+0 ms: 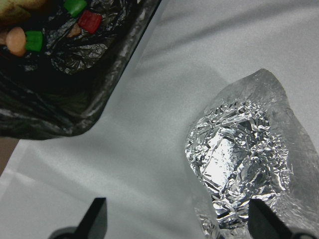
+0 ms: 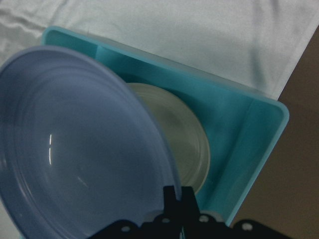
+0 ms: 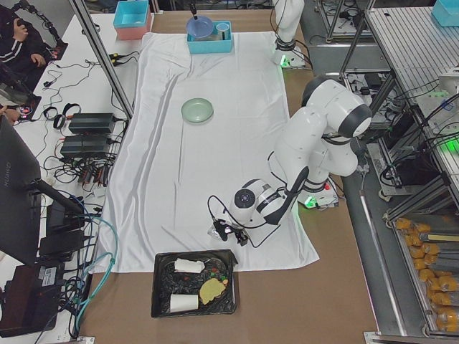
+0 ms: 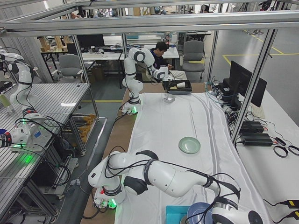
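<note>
A blue bowl (image 2: pixel 79 139), held at its rim by my shut right gripper, hangs over a teal bin (image 2: pixel 239 144) with a pale dish (image 2: pixel 184 134) inside. My left gripper is open above a crinkled foil piece in a translucent wrap (image 1: pixel 234 164), beside a black-lined tray (image 1: pixel 94 94). A green plate (image 3: pixel 197 109) lies mid-cloth. The tray holds white cups (image 3: pixel 183 302), a yellow piece (image 3: pixel 211 289) and several small colored bits.
The white cloth (image 3: pixel 215 150) is mostly clear around the plate. Monitors, boxes and cables (image 3: pixel 64 165) line the left side; a metal frame stands on the right.
</note>
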